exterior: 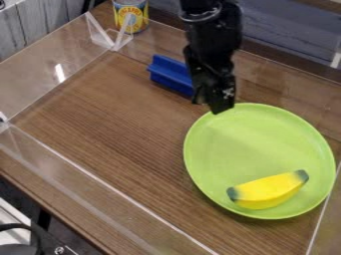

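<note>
My black gripper (213, 92) hangs open at the top centre, its fingers low over the right part of a blue block (170, 74), which it partly hides. A green plate (226, 151) fills the lower right, with a yellow banana-like piece (269, 188) near its front edge.
A can (130, 16) stands at the back left beside clear plastic side panels. The wooden table (100, 125) is bare to the left of the plate. A wall edge runs along the back.
</note>
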